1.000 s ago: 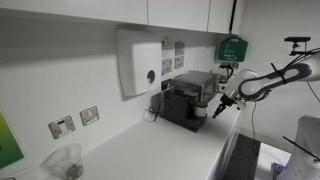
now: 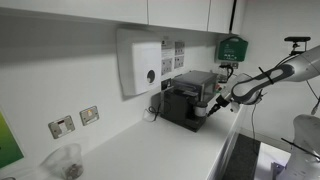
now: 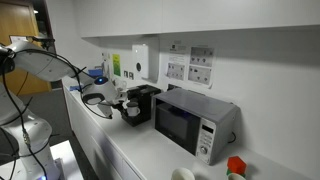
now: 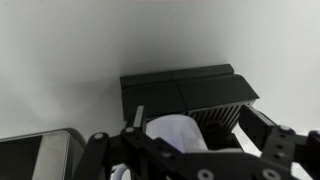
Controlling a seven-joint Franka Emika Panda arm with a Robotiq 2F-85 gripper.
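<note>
A black coffee machine [image 2: 180, 108] stands on the counter against the wall, with a whitish mug [image 2: 200, 109] at its front. My gripper [image 2: 215, 109] is close by the mug, on the side away from the wall. In exterior view 2 the mug [image 3: 132, 108] sits at the machine's front, the gripper [image 3: 121, 104] just left of it. The wrist view shows my gripper open, its dark fingers [image 4: 256, 122] wide apart. Between and beyond them appears the white mug [image 4: 177, 130], partly hidden by the gripper's body; contact cannot be judged.
A microwave [image 3: 192, 122] stands along the wall beside the coffee machine. Farther along are a white cup [image 3: 183, 174] and a red object [image 3: 236, 165]. A clear container [image 2: 65, 160] lies at the counter's near end. Much of the white counter [image 2: 150, 152] is bare.
My arm has shifted left in exterior view 1, bringing the gripper closer to the mug and coffee machine. The mug and machine appear unmoved.
</note>
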